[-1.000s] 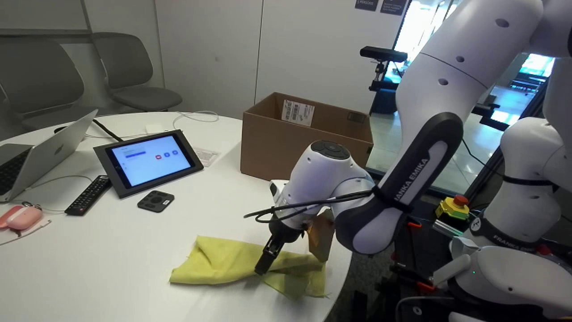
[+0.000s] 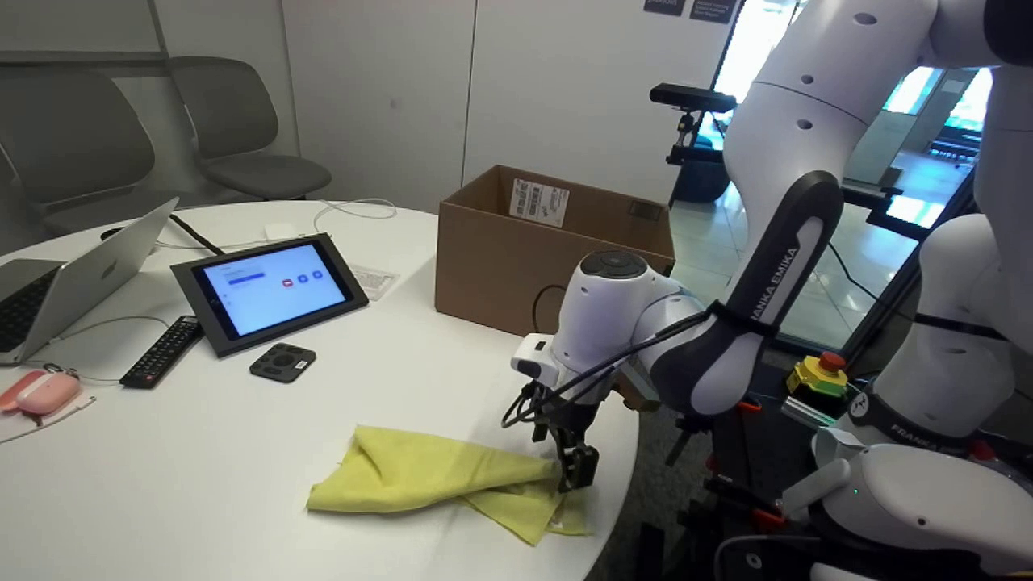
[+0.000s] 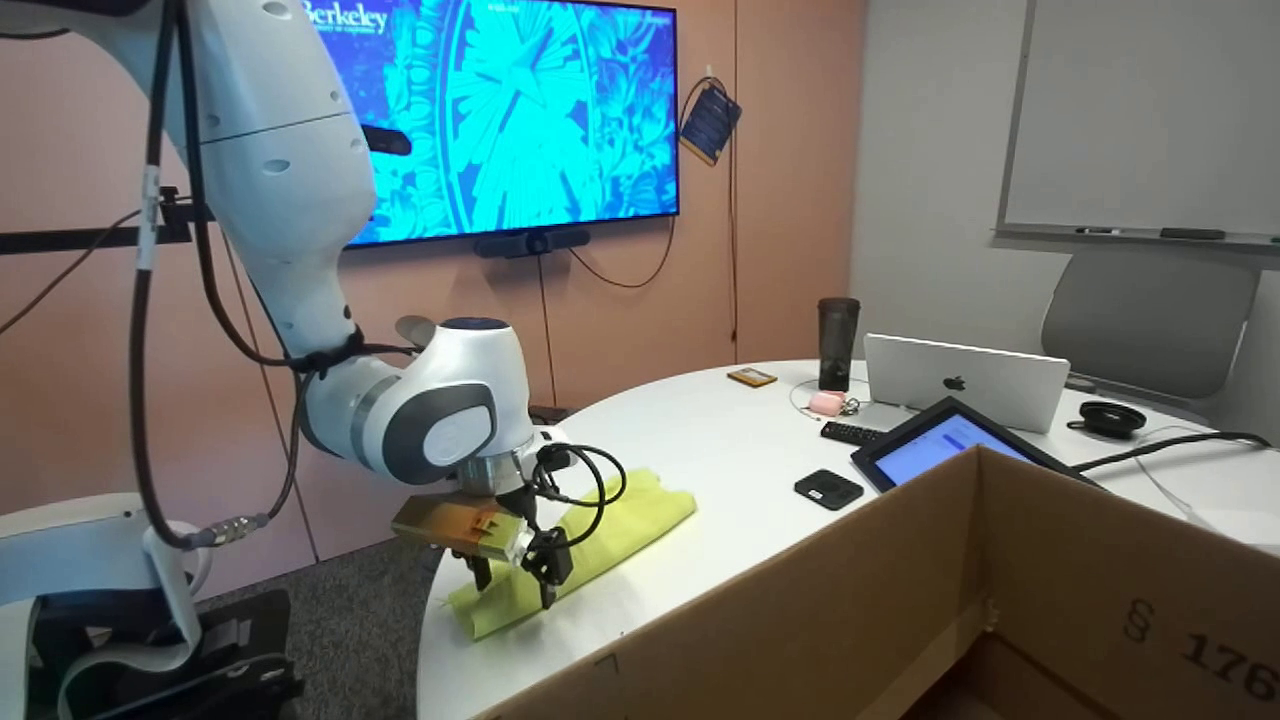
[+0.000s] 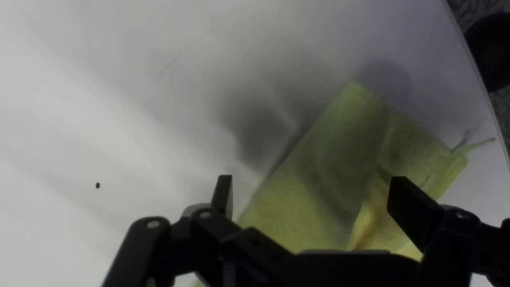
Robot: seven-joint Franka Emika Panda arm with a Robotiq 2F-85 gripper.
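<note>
A yellow-green cloth (image 2: 416, 471) lies folded and creased on the white table near its edge. My gripper (image 2: 571, 476) is over the cloth's right end in exterior view 1, fingers pointing down. Seen from the other side, the gripper (image 3: 516, 582) straddles the near end of the cloth (image 3: 636, 510). In the wrist view the gripper stands open, its two black fingers (image 4: 222, 196) wide apart with the cloth (image 4: 315, 191) below and between them. Whether the fingertips touch the cloth I cannot tell.
An open cardboard box (image 2: 542, 257) stands behind the arm. A tablet (image 2: 276, 290), a black puck-like device (image 2: 282, 362), a remote (image 2: 163, 352), a laptop (image 2: 92, 281) and a pink case (image 2: 48, 393) sit farther left. The table's front left is clear.
My gripper has moved right to the cloth's end in exterior view 1 and has turned from a slanted pose to a more upright one. The cloth looks much the same.
</note>
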